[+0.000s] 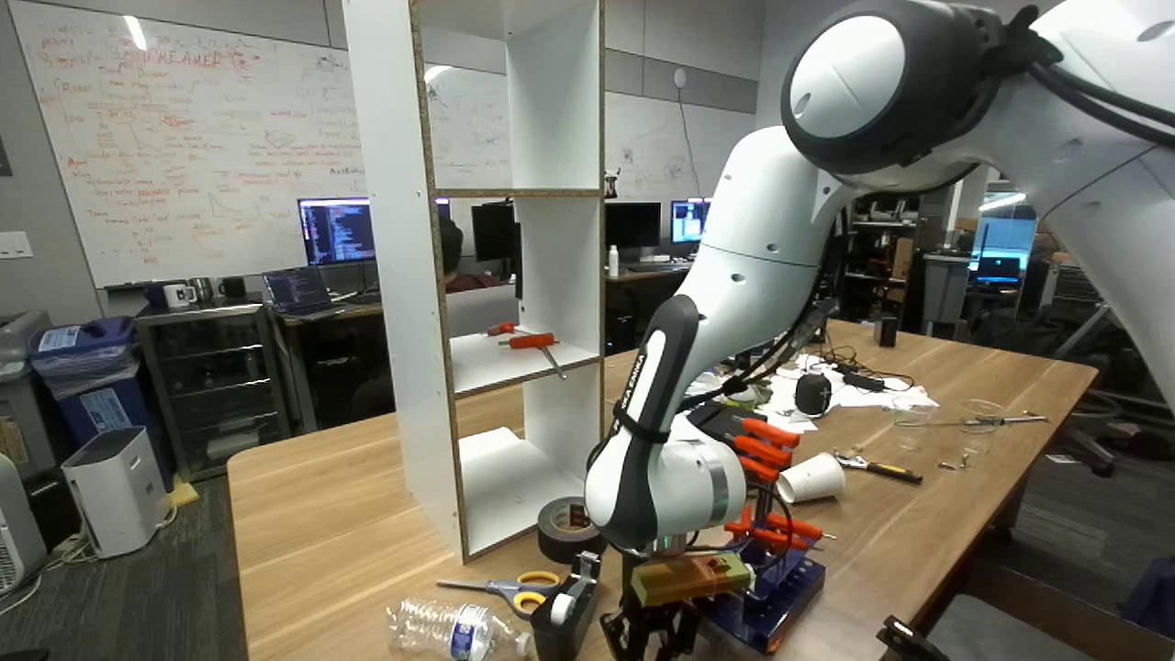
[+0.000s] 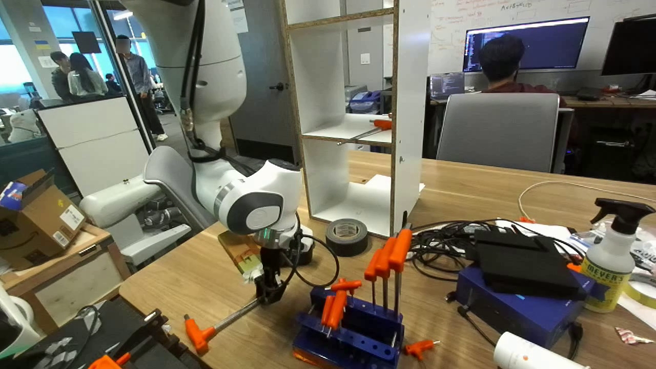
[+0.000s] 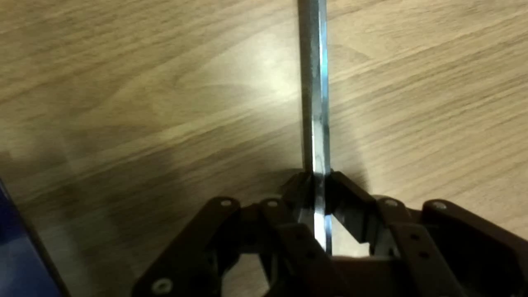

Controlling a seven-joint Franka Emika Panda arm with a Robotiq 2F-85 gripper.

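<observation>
An orange-handled hex key (image 2: 200,335) lies along the tabletop, its metal shaft running to my gripper (image 2: 268,298). In the wrist view the shaft (image 3: 319,99) passes between the two black fingers, and the gripper is shut on it, close above the wood. The handle is outside the wrist view. Exterior view 1 has the gripper (image 1: 650,633) low at the bottom edge, with the key hidden there.
A blue stand (image 2: 350,344) holding several orange-handled keys is close beside the gripper. Black tape (image 2: 347,237) sits by the white shelf unit (image 2: 410,123), whose middle shelf carries orange-handled tools (image 1: 529,341). A tape dispenser (image 1: 567,611) and bottle (image 1: 457,632) are nearby.
</observation>
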